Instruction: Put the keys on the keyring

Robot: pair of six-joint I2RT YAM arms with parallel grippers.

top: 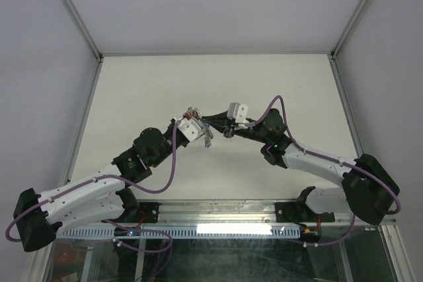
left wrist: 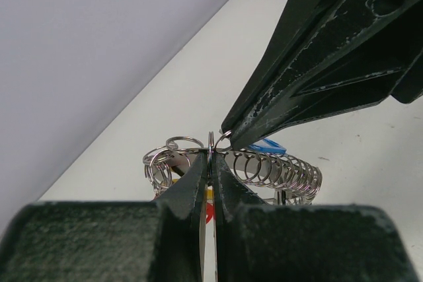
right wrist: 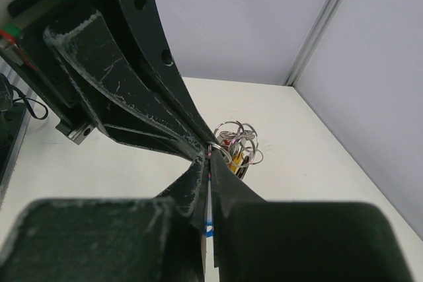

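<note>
A bunch of wire rings and a long coil, the keyring [left wrist: 291, 175], hangs between my two grippers, with blue, yellow and red pieces among its loops. My left gripper is shut with a thin metal loop upright between its tips. From the right, the tips of my right gripper meet a thin curved wire close beside that loop. In the right wrist view, the right gripper is shut at the edge of the shiny rings [right wrist: 244, 140], a thin sliver showing between its tips. Which pieces are keys is hard to tell.
Around the arms the white table [top: 152, 84] is bare. Grey walls [top: 211, 4] enclose it at the back and sides. Both grippers are very close together above the table's middle, their tips nearly touching.
</note>
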